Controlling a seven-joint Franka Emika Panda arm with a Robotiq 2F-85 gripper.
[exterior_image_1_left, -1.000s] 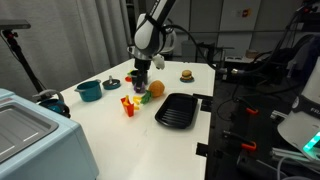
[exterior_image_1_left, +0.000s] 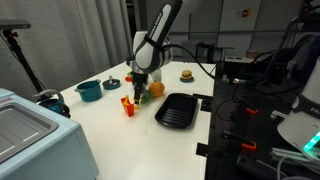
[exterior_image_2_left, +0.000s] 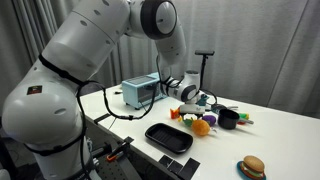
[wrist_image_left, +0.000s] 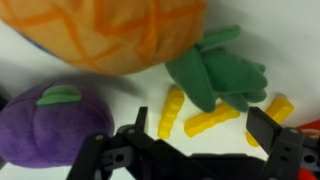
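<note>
My gripper is open, its two dark fingers spread at the bottom of the wrist view. Between and just beyond them lie short yellow sticks (wrist_image_left: 171, 113) on the white table, apart from the fingers. A green plush piece (wrist_image_left: 218, 75) lies above them, touching the large orange plush (wrist_image_left: 105, 30). To the left rests a purple plush (wrist_image_left: 55, 128) with a green top. At the lower right a red container (wrist_image_left: 312, 135) is partly in view. In exterior view 1 the gripper (exterior_image_1_left: 140, 100) hangs low over this cluster, beside the red container (exterior_image_1_left: 128, 107).
A black tray (exterior_image_1_left: 177, 112) lies in front of the cluster. Behind stands a teal pot (exterior_image_1_left: 90, 91); a toaster-like box (exterior_image_1_left: 40, 140) fills the near left. A toy burger (exterior_image_2_left: 253, 166) sits apart, with bare table around it.
The gripper has come down and toward the camera in exterior view 1, from near the purple plush to over the yellow sticks and green piece. The objects look unmoved.
</note>
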